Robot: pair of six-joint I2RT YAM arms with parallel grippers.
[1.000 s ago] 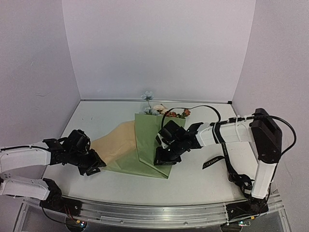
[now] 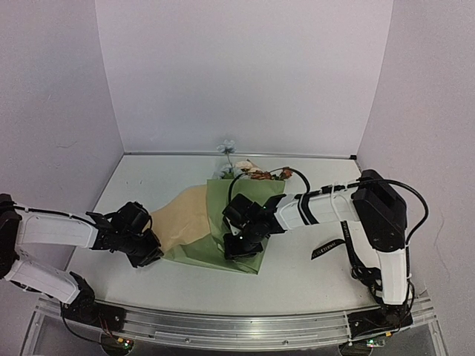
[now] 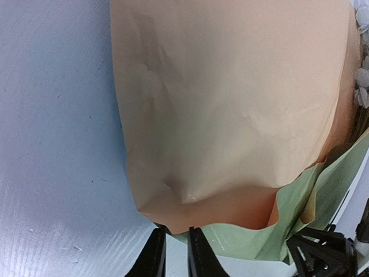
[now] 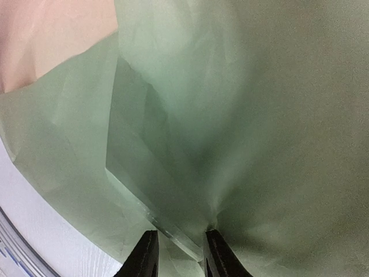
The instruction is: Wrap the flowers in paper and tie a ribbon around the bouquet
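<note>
Coloured fake flowers (image 2: 249, 170) show at the back edge of the wrap in the top view; their stems are hidden under the paper. The wrap is green paper (image 2: 215, 252), its right part folded over, with a tan inner side (image 2: 182, 215) exposed at left. At the wrap's lower left corner, my left gripper stands partly open, the paper edge just by its fingertips. My right gripper is open over the folded green flap; a dimple in the paper shows beside its right fingertip. Whether paper lies between either pair of fingers is unclear.
A black ribbon (image 2: 349, 248) with lettering lies loosely at the right of the table, near the right arm's base. White table (image 2: 312, 289) is bare in front of the wrap and at its left. A metal rail (image 2: 237, 326) runs along the front.
My right arm has moved left across the green flap, and the paper there is now creased. The left gripper has shifted slightly right along the wrap's corner.
</note>
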